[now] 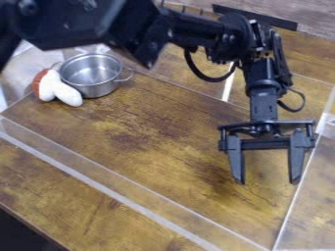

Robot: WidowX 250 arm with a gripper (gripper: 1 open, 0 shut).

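My gripper [267, 169] hangs at the right of the camera view over the bare wooden table [144, 157], its two fingers spread apart with nothing between them. A steel pot [93, 71] with handles stands at the upper left. Beside it, to the left, lies a white object with a red part [58, 90], perhaps a toy; its exact nature is unclear.
Clear plastic edging runs along the left, bottom and right of the work area. The middle and lower left of the table are bare. The arm spans the top of the view.
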